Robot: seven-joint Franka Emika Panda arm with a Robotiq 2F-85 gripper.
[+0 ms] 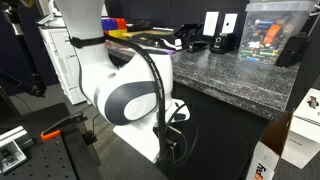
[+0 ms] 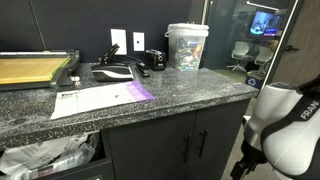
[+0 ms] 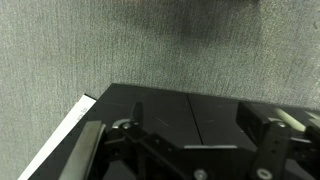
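My gripper stands open in the wrist view, its fingers wide apart at the lower left and lower right with nothing seen between them. It faces down over grey carpet [image 3: 200,50] and a black flat surface [image 3: 155,105]. In exterior view 2 the gripper [image 2: 243,163] is low at the right, below the countertop level and in front of the black cabinet doors [image 2: 150,150]. The white arm [image 1: 135,95] hides most of the gripper in exterior view 1.
The speckled countertop [image 2: 190,90] carries a clear bin [image 2: 185,47], a stapler-like black device [image 2: 113,72], a printed sheet [image 2: 103,97] and a paper trimmer [image 2: 35,70]. White boxes [image 1: 301,130] stand at the right. A white strip [image 3: 60,133] lies at the wrist view's lower left.
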